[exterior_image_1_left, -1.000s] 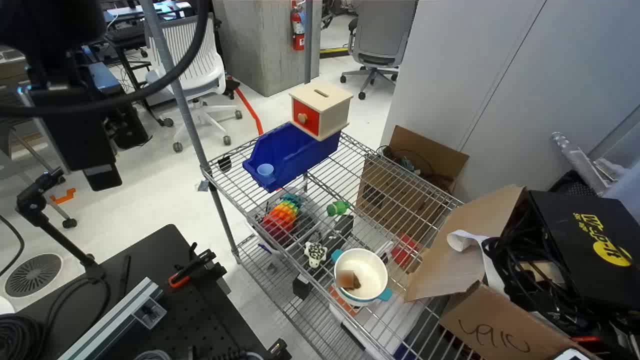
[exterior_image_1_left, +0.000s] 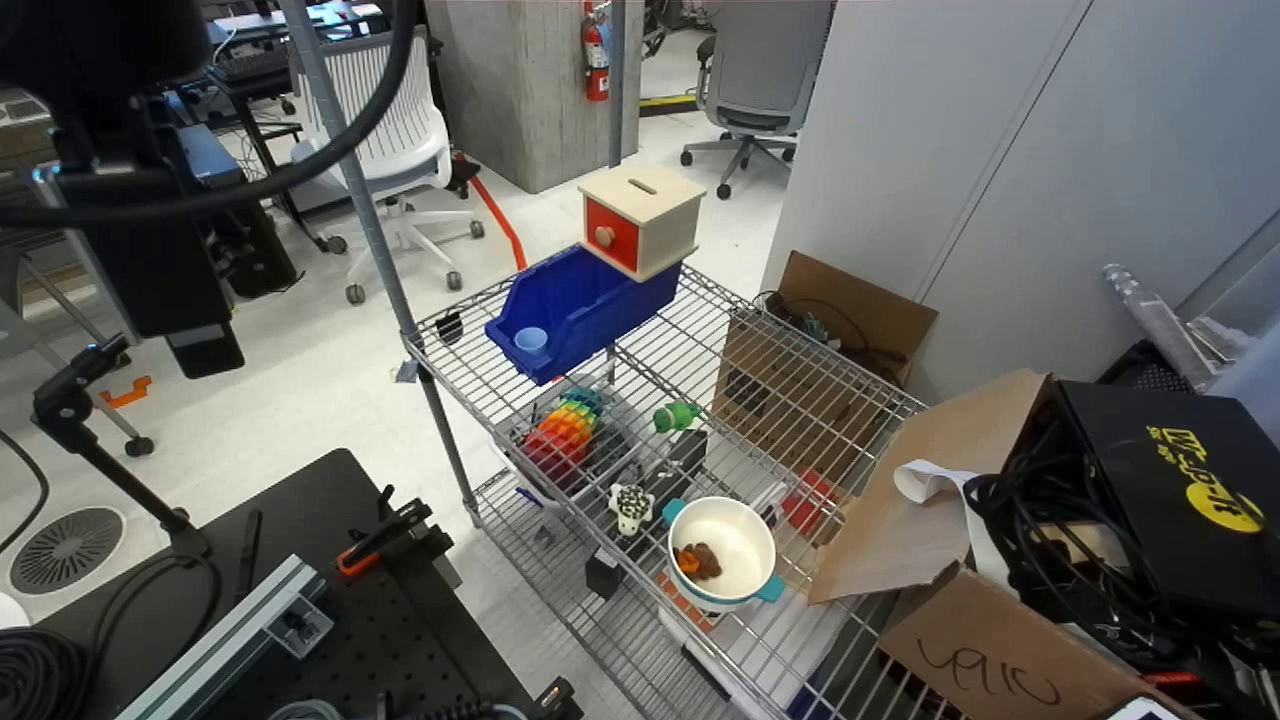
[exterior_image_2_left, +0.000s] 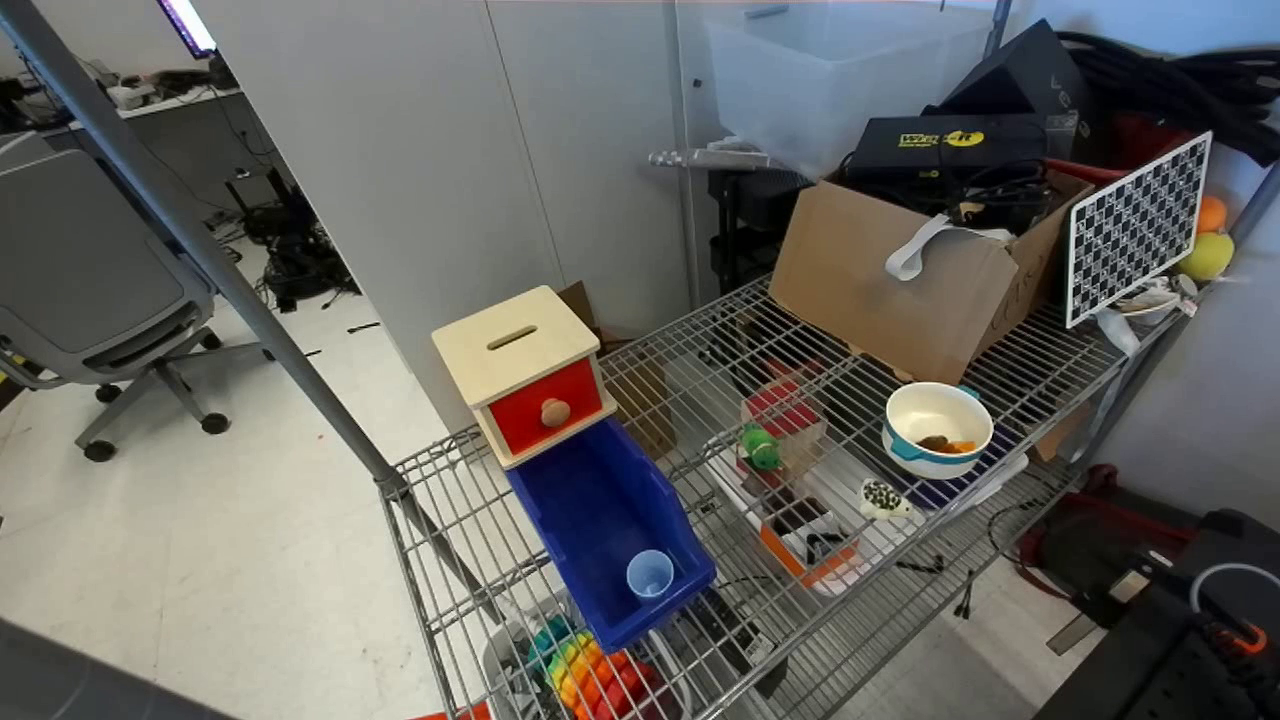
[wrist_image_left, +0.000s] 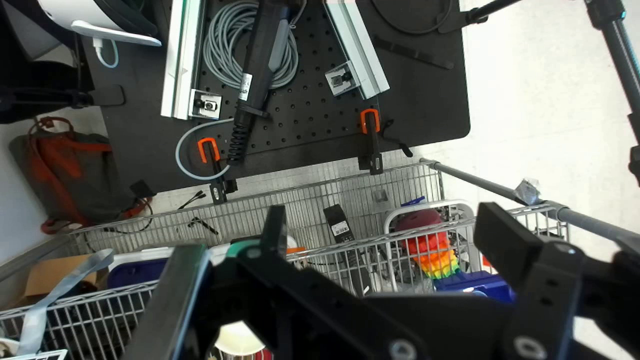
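My gripper stands open in the wrist view, its dark fingers (wrist_image_left: 274, 228) wide apart and nothing held between them. It hangs at the upper left in exterior view 1, away from the shelf's objects. On the wire shelf (exterior_image_2_left: 744, 396) a blue bin (exterior_image_2_left: 582, 498) has a small light-blue cup (exterior_image_2_left: 649, 574) at its front end. Beside the bin's back end, a wooden box (exterior_image_1_left: 648, 198) with a red drawer (exterior_image_2_left: 546, 408) shows its drawer closed. Farther along the shelf, a white pot (exterior_image_1_left: 738, 534) with teal handles contains orange and brown pieces (exterior_image_2_left: 945, 445).
A cardboard box (exterior_image_2_left: 888, 282) full of black gear and a checkered board (exterior_image_2_left: 1134, 228) occupy the shelf's other end. A grey post (exterior_image_1_left: 360, 180) rises at the shelf corner. The black table (wrist_image_left: 312, 120) carries rails and coiled cable. Small toys separate bin and pot.
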